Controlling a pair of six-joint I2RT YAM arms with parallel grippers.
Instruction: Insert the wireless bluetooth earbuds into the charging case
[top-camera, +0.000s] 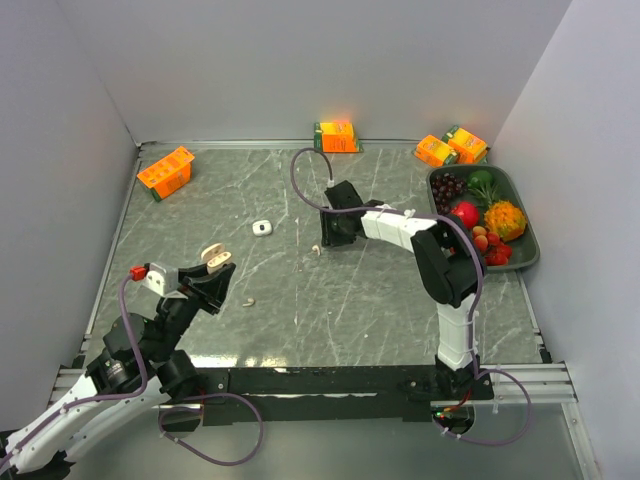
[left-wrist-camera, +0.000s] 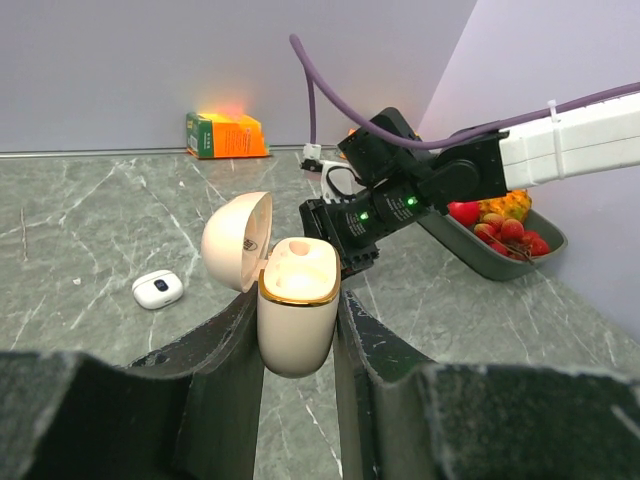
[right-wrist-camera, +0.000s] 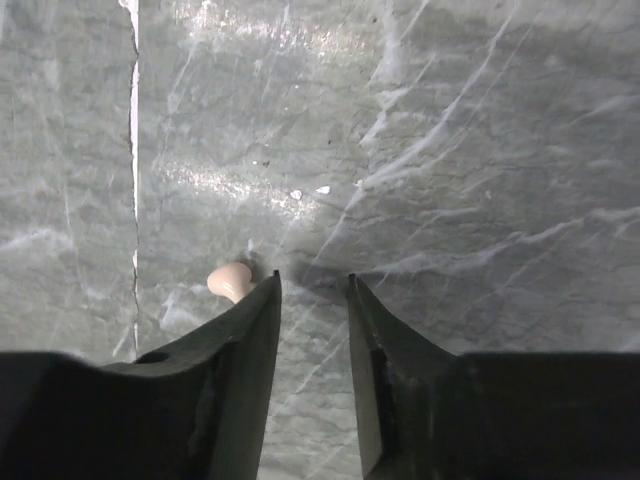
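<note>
My left gripper is shut on the cream charging case (left-wrist-camera: 295, 300), whose lid stands open. My right gripper is low over the marble table with its fingers apart; in the right wrist view a cream earbud (right-wrist-camera: 230, 279) lies just left of the fingertips, outside them. In the top view that earbud (top-camera: 316, 250) shows beside the right gripper. A second small earbud (top-camera: 249, 302) lies near my left gripper. A white case-like object (top-camera: 262, 228) lies in the middle left of the table.
A tray of fruit (top-camera: 525, 240) stands at the right by the right arm. Orange boxes (top-camera: 336, 137) line the back, and another (top-camera: 166, 173) sits back left. The front middle of the table is clear.
</note>
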